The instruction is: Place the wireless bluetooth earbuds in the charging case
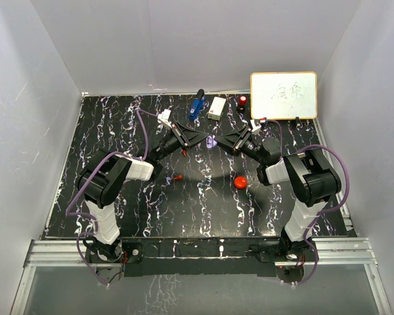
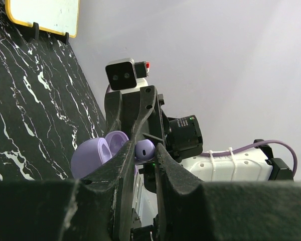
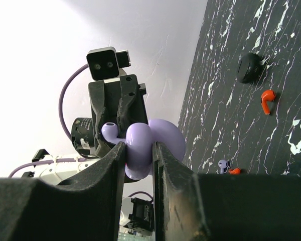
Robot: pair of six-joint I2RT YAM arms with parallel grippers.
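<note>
Both grippers meet over the middle of the table. In the left wrist view my left gripper is shut on a small lilac earbud (image 2: 144, 148), held right beside the open lilac charging case (image 2: 88, 156). My right gripper is shut on that case (image 3: 139, 143), as the right wrist view shows. The earbud (image 3: 110, 131) there points toward the case, partly hidden behind it; whether it sits inside cannot be told. A lilac earbud (image 3: 222, 164) and two orange earbuds (image 3: 268, 100) lie on the table.
At the back stand a blue object (image 1: 197, 105), a white box (image 1: 216, 108), a red-capped bottle (image 1: 241, 103) and a whiteboard (image 1: 283, 95). A red round case (image 1: 240, 182) lies near my right arm. A black round object (image 3: 249, 68) is on the table. The front middle is clear.
</note>
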